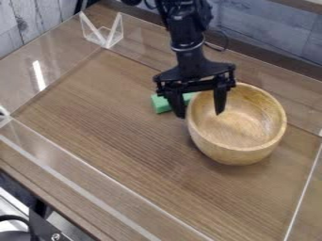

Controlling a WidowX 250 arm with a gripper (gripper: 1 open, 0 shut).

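Note:
The black gripper [195, 94] hangs open over the left rim of a large tan bowl [246, 136]. A green object [168, 103] lies on the wooden table just left of the bowl, partly hidden by the gripper.
The wooden table [94, 141] is otherwise clear on the left and in front. A clear V-shaped holder [104, 30] stands at the back left edge.

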